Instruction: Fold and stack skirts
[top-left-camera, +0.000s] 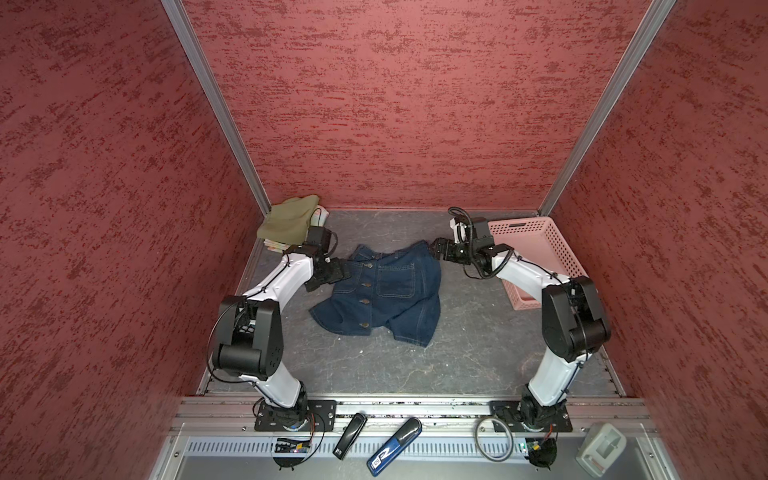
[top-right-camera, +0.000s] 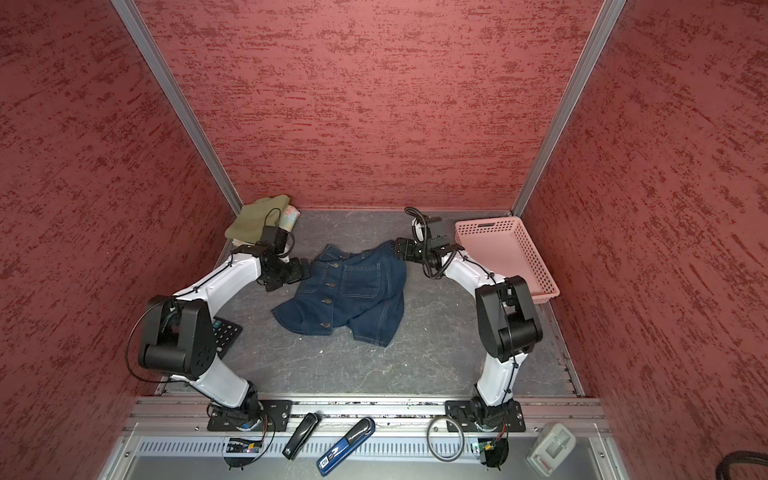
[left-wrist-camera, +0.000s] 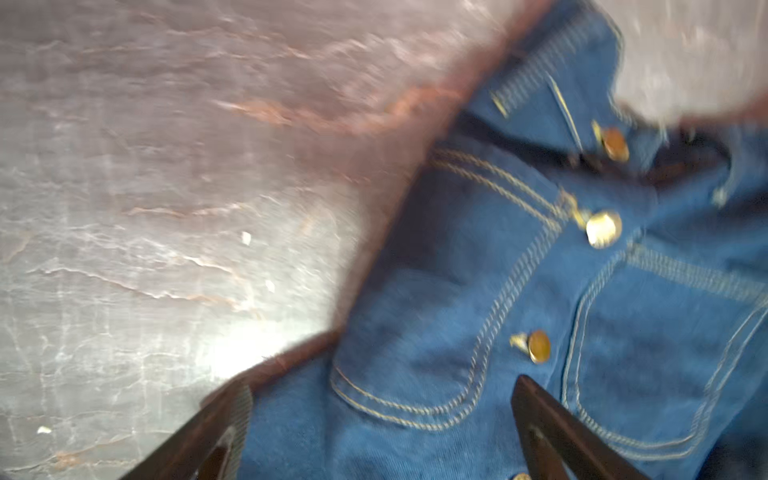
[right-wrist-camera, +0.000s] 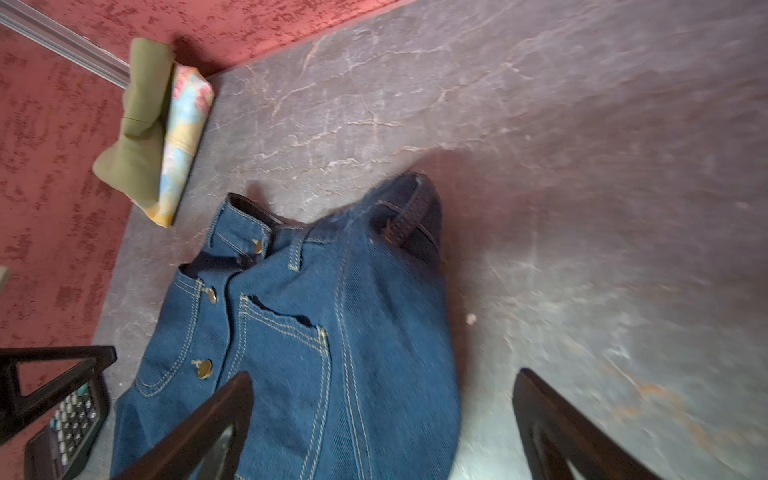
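Note:
A blue denim skirt (top-left-camera: 396, 280) with a buttoned front and patch pockets lies spread but rumpled in the middle of the table. Its waistband edge is toward the back, bent over at the left and raised at the right corner. At the skirt's left side, my left gripper (top-left-camera: 340, 272) is open, and the left wrist view shows denim below its parted fingers (left-wrist-camera: 552, 424). My right gripper (top-left-camera: 440, 249), open too, stands beside the back right corner of the skirt. Nothing is held between its fingers.
Folded cloths, an olive one (top-left-camera: 289, 217) on top, are stacked at the back left. A pink basket (top-left-camera: 524, 305) stands empty at the right. A dark keypad (top-right-camera: 226, 334) lies near the left arm. Bare table shows in front of the skirt.

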